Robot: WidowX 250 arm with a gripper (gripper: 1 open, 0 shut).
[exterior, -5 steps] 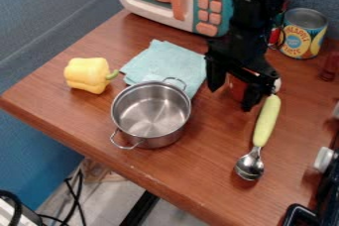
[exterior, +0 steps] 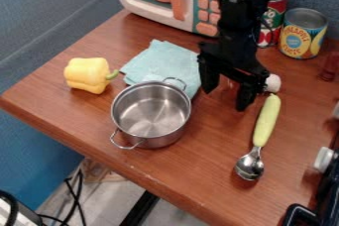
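My black gripper (exterior: 233,83) hangs at the right of the centre, low over the table, beside a small white-capped bottle (exterior: 272,81) that it partly hides. Whether its fingers are open or shut is hard to make out. A steel pot (exterior: 151,114) stands on the wooden table (exterior: 93,121) left of it, on the near side of a folded light-blue cloth (exterior: 169,62). A spoon with a pale yellow handle (exterior: 265,121) lies to the right of the pot, its bowl towards the front.
A yellow pepper (exterior: 86,74) lies at the left. A toy microwave (exterior: 169,2), cans (exterior: 300,34) and a small red jar (exterior: 331,67) stand along the back. Black items crowd the right front edge. The front left of the table is clear.
My arm and gripper have shifted slightly to the left, uncovering more of the can at the back. The other things have not visibly moved.
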